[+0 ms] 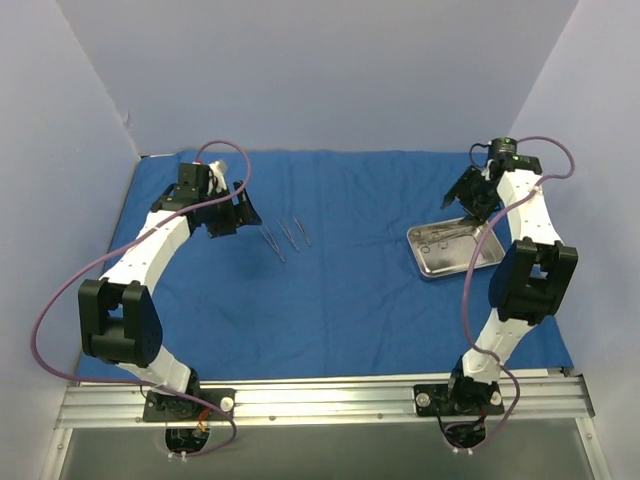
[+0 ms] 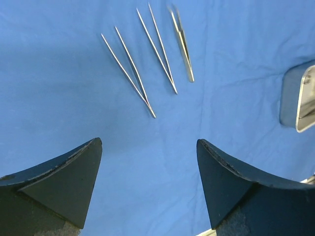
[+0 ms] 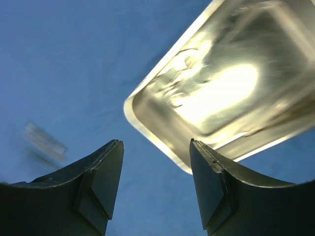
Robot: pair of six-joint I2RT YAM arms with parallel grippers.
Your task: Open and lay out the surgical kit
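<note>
Three tweezers (image 2: 145, 98) lie side by side on the blue cloth, left of centre in the top view. My left gripper (image 1: 238, 208) hangs just above and left of them, open and empty, its fingers wide apart in the left wrist view. The metal tray (image 1: 430, 262) sits on the right of the cloth, holding scissors (image 1: 452, 247) and other long instruments, blurred in the right wrist view. My right gripper (image 1: 462, 196) is over the tray's back edge, its fingers apart with nothing seen between them.
The blue cloth (image 1: 340, 310) has free room in the middle and front. Grey walls stand at the back and sides, and a metal rail runs along the front.
</note>
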